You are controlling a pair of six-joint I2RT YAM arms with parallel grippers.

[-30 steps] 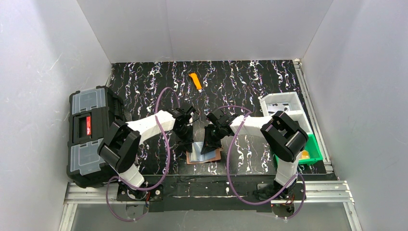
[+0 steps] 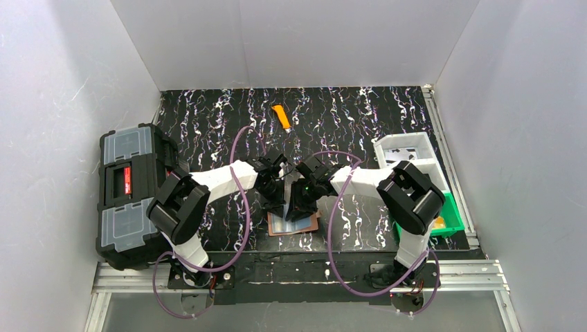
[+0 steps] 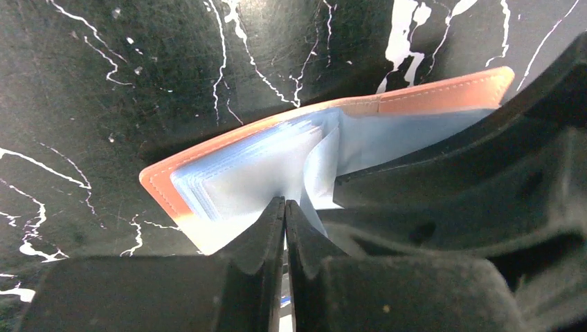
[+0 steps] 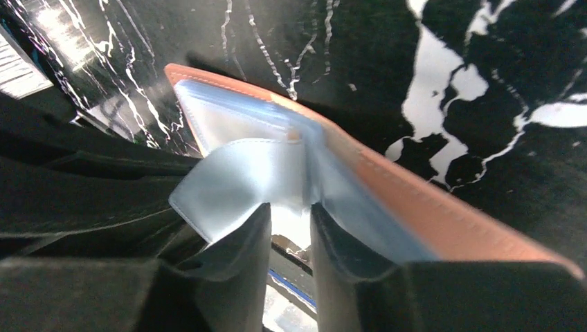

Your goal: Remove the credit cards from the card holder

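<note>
The card holder lies open on the table, with a tan stitched cover (image 3: 443,93) and clear bluish sleeves (image 3: 242,173). One sleeve leaf (image 4: 239,176) is lifted and curls up between my two grippers. My left gripper is shut at the sleeves, its fingertips together on clear plastic; exactly how much it pinches is hard to see. From the right, my right gripper is over the holder, a gap between its fingertips beside the curled leaf. In the top view both grippers hide most of the holder (image 2: 293,227). No loose card shows outside it.
An orange-handled tool (image 2: 280,116) lies at the back. On the left stands a black toolbox (image 2: 114,173); on the right are a white bin (image 2: 377,153) and a green bin (image 2: 455,211). The table's back middle is clear except for the orange-handled tool.
My left gripper has shifted right across the holder, close against the right one. The right arm has barely moved, and the holder stays in place.
</note>
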